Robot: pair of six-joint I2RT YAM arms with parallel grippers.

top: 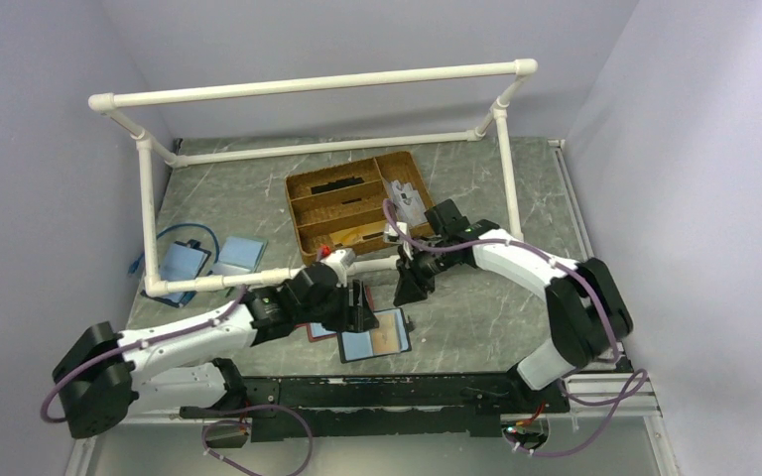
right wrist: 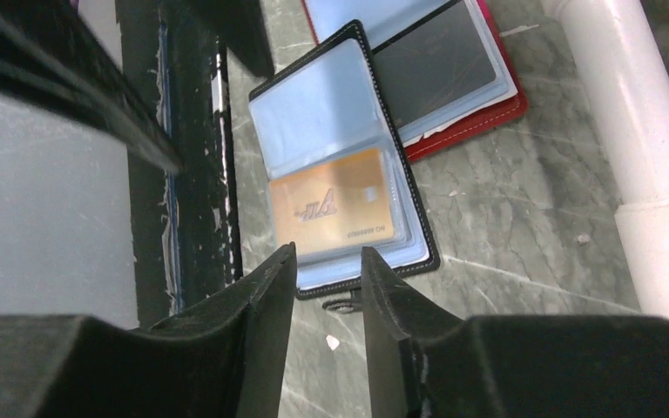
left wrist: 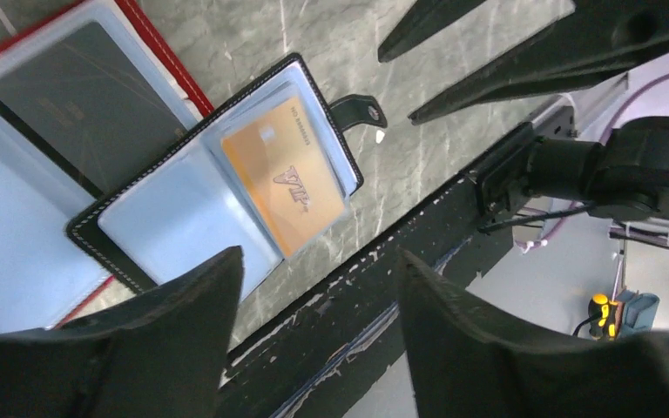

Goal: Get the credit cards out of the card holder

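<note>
A black card holder with a gold VIP card in a clear sleeve lies on the grey table. A red holder with a dark card lies partly beneath or beside it. My left gripper hangs above the black holder; in the left wrist view its fingers stand open, nothing between them. My right gripper is just right of and above that holder, its fingers part open with a gap between, holding nothing.
A white pipe frame surrounds a wooden organizer at the back. Blue pads lie at left. The table's front edge is close below the holders. Bare table lies to the right.
</note>
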